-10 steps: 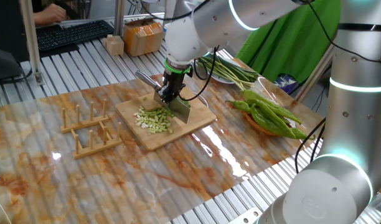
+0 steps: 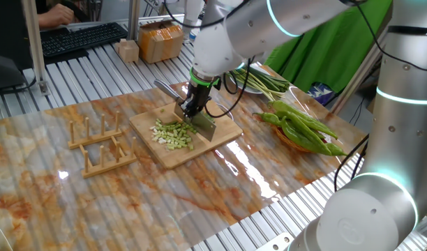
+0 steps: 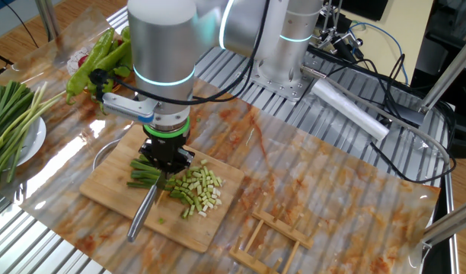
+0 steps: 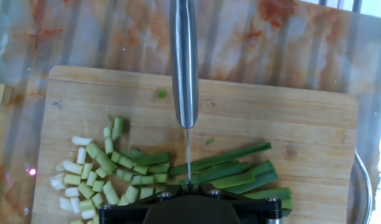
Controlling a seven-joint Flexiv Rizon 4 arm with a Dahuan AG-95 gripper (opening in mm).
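A kitchen knife with a silver handle (image 4: 184, 62) and broad blade (image 2: 204, 127) is clamped in my gripper (image 2: 190, 113), which is shut on it. Seen from the wrist, the blade looks like a thin upright line over the green onion. Cut green onion pieces (image 4: 84, 180) lie in a heap on one side of it, while longer green stalks (image 4: 240, 177) lie on the other. Both rest on the wooden cutting board (image 3: 195, 237). Whether the blade's edge touches the board is hidden.
A wooden peg rack (image 2: 102, 164) stands beside the board. On the other side are a basket of green peppers (image 2: 301, 132) and a plate of whole green onions (image 3: 16, 133). The front of the marbled table (image 2: 165, 216) is clear.
In exterior view 1, my gripper and the knife have shifted slightly right and down over the board. They have barely moved since about a second ago. The onion heap looks the same.
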